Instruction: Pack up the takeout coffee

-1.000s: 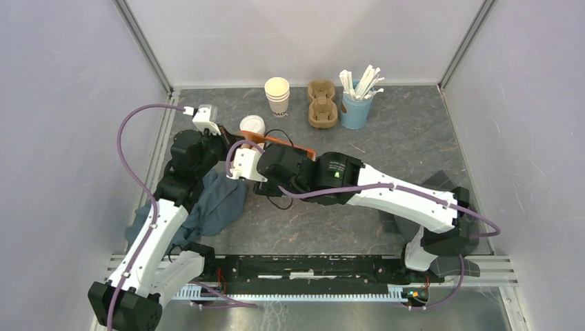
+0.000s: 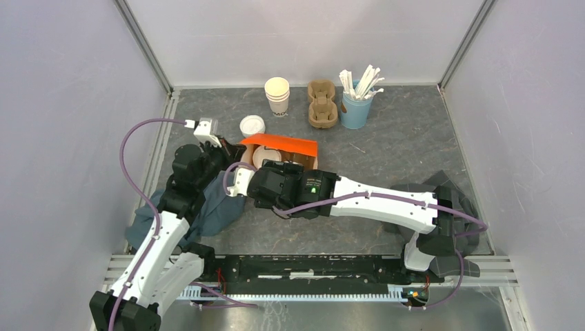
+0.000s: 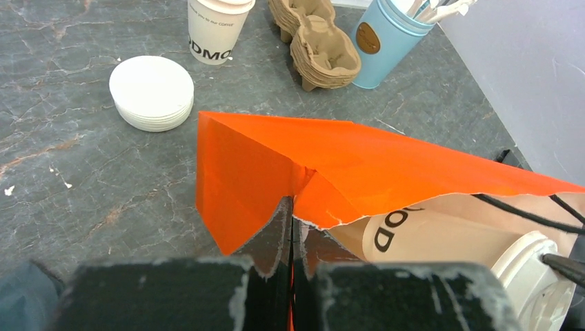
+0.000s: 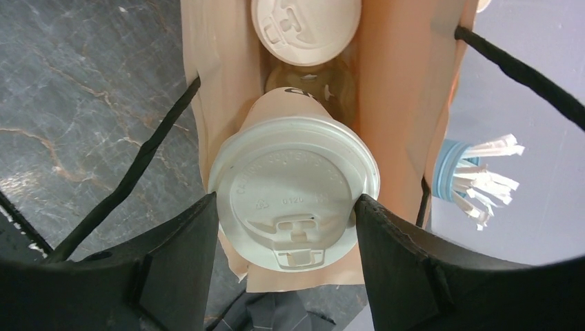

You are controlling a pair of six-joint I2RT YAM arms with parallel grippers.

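Note:
A paper bag, orange outside and tan inside (image 3: 372, 152), stands open with its orange side tipped up. My left gripper is shut on the bag's rim at a folded corner. In the right wrist view, a lidded coffee cup (image 4: 290, 179) lies tilted partly inside the bag, its lid towards the camera. The right gripper is shut on this cup, one finger on each side of the lid. Another lidded cup (image 4: 305, 24) sits deeper in the bag, above a brown cup holder (image 4: 324, 86). From the top, my right arm hides much of the bag.
Behind the bag are stacked white lids (image 2: 252, 125), stacked paper cups (image 2: 277, 96), cardboard carriers (image 2: 322, 103) and a blue bucket of wrapped straws (image 2: 356, 107). Black cord handles (image 4: 131, 172) hang beside the bag. A blue cloth (image 2: 219, 207) lies front left.
The right arm has shifted slightly left and down in the top view. The bag's orange side has swung up into view, and its back handle is no longer visible there. The left arm has barely moved.

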